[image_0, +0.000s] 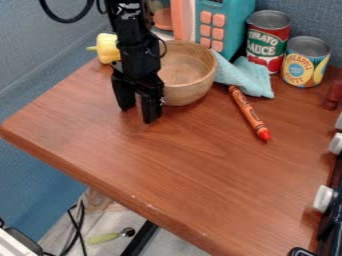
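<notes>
My black gripper (139, 103) hangs low over the left back part of the wooden table, its two fingers pointing down beside a wooden bowl (190, 75); whether anything is between them is hard to see. A yellow object (107, 46) shows behind the arm at the back left. A light blue cloth (249, 76) lies right of the bowl, and an orange crayon (249, 113) lies in front of it.
A teal toy appliance (231, 22), a tomato can (266, 45) and a second can (305, 64) stand at the back. A dark red object (334, 96) and black equipment (326, 205) line the right edge. The front of the table (174, 170) is clear.
</notes>
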